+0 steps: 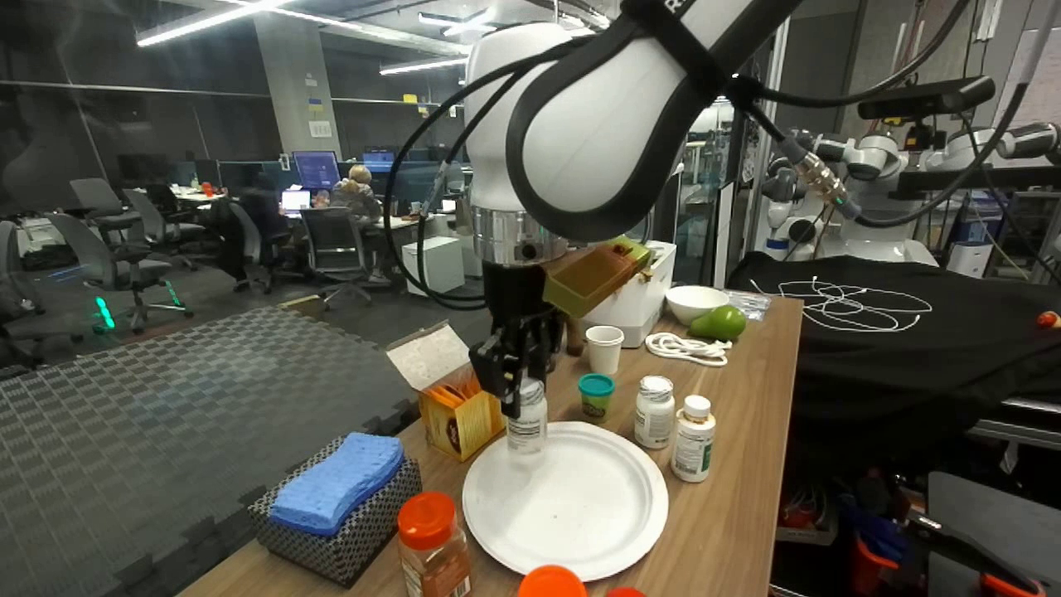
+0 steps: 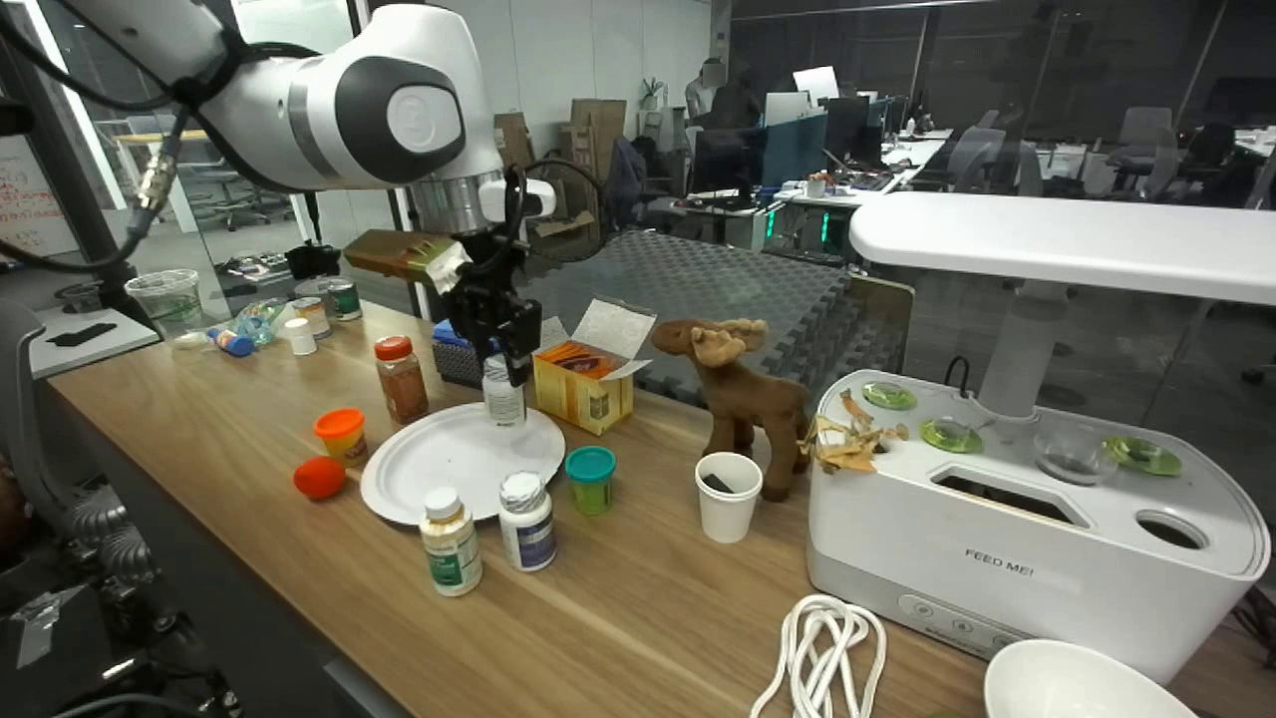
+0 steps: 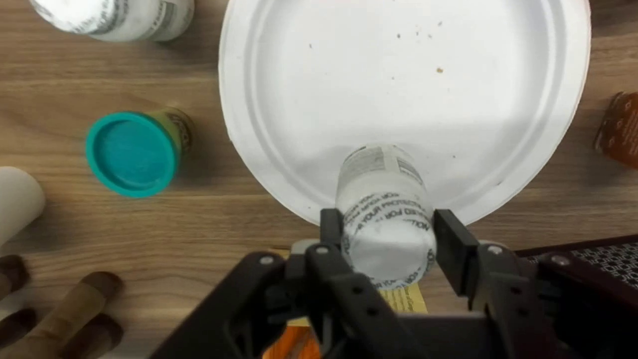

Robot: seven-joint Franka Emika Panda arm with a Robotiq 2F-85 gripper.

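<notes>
A white bottle (image 1: 528, 423) with a printed seal over its top is held upright in my gripper, whose two fingers press on its upper sides. In exterior view 2 the same bottle (image 2: 503, 397) stands out above the back rim of the white plate (image 2: 401, 485). Seen from the wrist, the bottle (image 3: 383, 179) overlaps the edge of the plate (image 3: 383, 78), which carries only a few crumbs. Whether the bottle's base touches the plate, I cannot tell.
Close to the plate stand two white bottles (image 1: 653, 411) (image 1: 693, 439), a teal-lidded tub (image 2: 591, 479), an open tea box (image 2: 586, 377) and a red-lidded spice jar (image 2: 401, 378). A toy moose (image 2: 754, 401) and a paper cup (image 2: 727, 495) are farther along the table.
</notes>
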